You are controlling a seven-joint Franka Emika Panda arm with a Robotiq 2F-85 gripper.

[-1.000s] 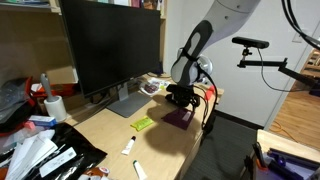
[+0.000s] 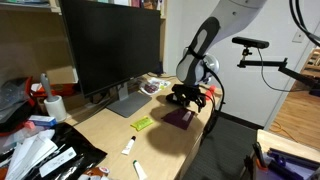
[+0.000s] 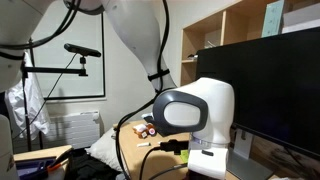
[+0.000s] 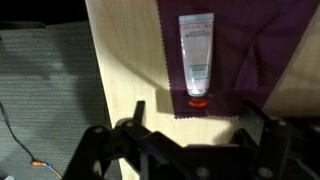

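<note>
A white tube with a red cap (image 4: pixel 197 60) lies on a dark purple cloth (image 4: pixel 237 45) in the wrist view, its cap end towards my gripper. The fingers stand open, one on each side of the line of the tube, with nothing between them. In exterior view 1 the same cloth (image 2: pixel 180 117) is near the table's front edge, with my gripper (image 2: pixel 188 98) above it. The tube can just be made out there, small and white on the cloth. The arm's white body hides the fingers in exterior view 2.
A big black monitor (image 2: pixel 113 45) stands behind the work area. Left of the cloth are a green packet (image 2: pixel 142 124) and a white pen-like item (image 2: pixel 128 146). Clutter fills the table's left end. Beyond the front edge lies the dark floor (image 2: pixel 222 150).
My arm has risen slightly and shifted a little to the right in exterior view 1. The cloth and the other table items stay where they were.
</note>
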